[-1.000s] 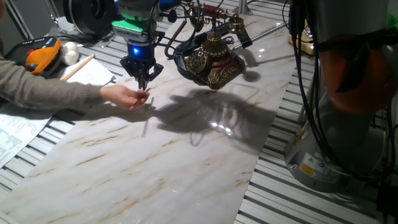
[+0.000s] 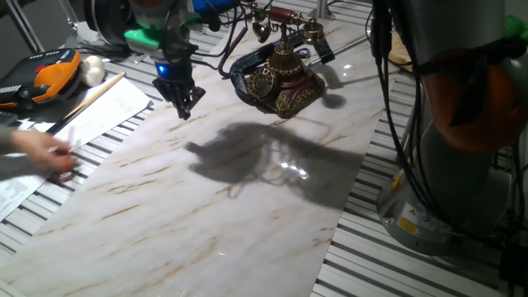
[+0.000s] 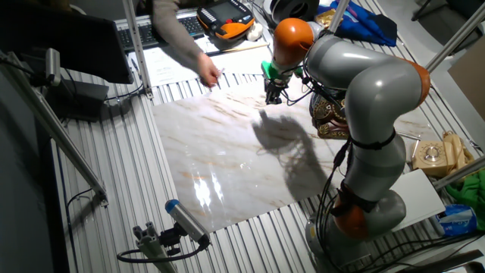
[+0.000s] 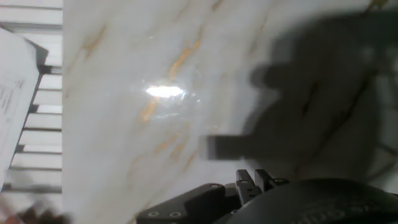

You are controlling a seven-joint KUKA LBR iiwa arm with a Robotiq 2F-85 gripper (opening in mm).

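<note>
Above the far left part of the marble board (image 2: pixel 165 223), my gripper (image 2: pixel 191 111) points downward, clear of the surface. Along the bottom edge of the wrist view its two dark fingertips (image 4: pixel 243 178) sit close together, with only a narrow slit and nothing visible between them. An ornate brown and gold telephone (image 2: pixel 285 89) stands on the board to the gripper's right in exterior view 1. A person's hand (image 3: pixel 208 70) is off the board's edge, apart from the gripper; something thin and pale seems to be in it, too blurred to name.
Papers (image 2: pixel 124 97), an orange and black device (image 2: pixel 41 78) and a keyboard (image 3: pixel 182 29) lie beyond the board. A beige telephone (image 3: pixel 432 154) stands behind the arm. Most of the board is bare, with the arm's shadow across it.
The person's hand was at the gripper's fingertips one second ago and has drawn away to the left. My gripper has shifted slightly left and tilted.
</note>
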